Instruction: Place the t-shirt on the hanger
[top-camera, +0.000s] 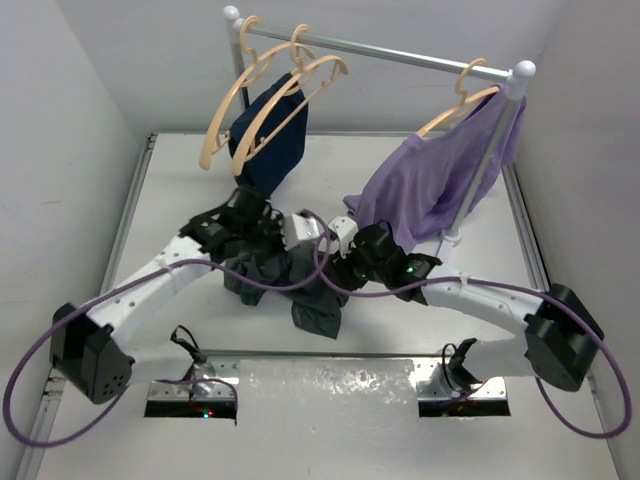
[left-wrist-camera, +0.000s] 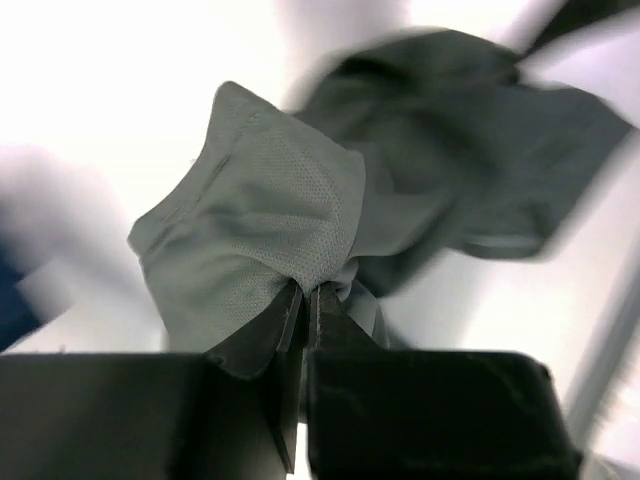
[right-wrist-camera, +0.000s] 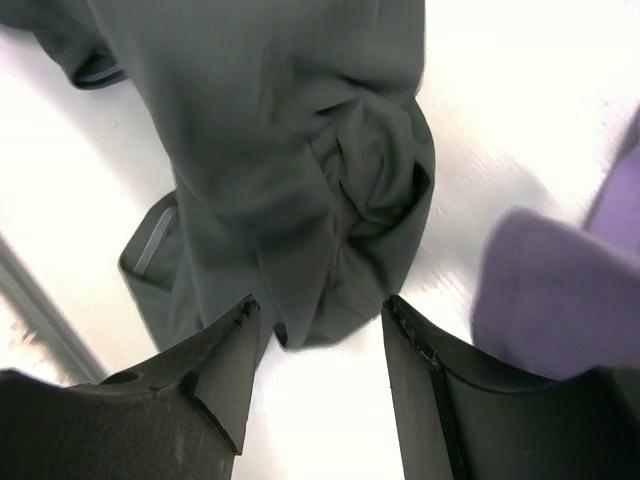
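Observation:
The dark grey-green t-shirt (top-camera: 318, 318) is bunched on the white surface below the rack, partly hidden under both arms. In the left wrist view my left gripper is shut on a gathered fold of the t-shirt (left-wrist-camera: 275, 200), which stands up from its fingertips. My right gripper has its fingers apart, and no cloth is gripped between them. Beyond its fingertips the t-shirt (right-wrist-camera: 260, 190) hangs in folds. Two bare wooden hangers, a left one (top-camera: 213, 125) and a nearer one (top-camera: 262, 122), hang at the rack's left.
The metal rack bar (top-camera: 390, 53) spans the back. A purple garment (top-camera: 415, 190) hangs at its right, close to my right gripper. Navy cloth (top-camera: 285, 150) hangs behind the bare hangers. White surface (top-camera: 160, 210) at the left is clear.

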